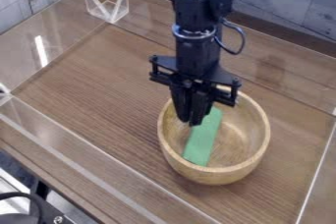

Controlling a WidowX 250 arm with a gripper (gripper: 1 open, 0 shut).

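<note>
A round tan wooden bowl (243,154) sits on the table in the lower middle right, holding a green oblong object (202,141). The black arm reaches down from the top, with my gripper (194,97) over the bowl's far part, just above the green object's upper end. Whether its fingers are open or shut, or hold anything, is hard to tell.
The wooden table (83,95) is clear on the left. A clear plastic object (109,4) stands at the back left. Walls bound the table at the back, and a dark cable lies at the lower left corner.
</note>
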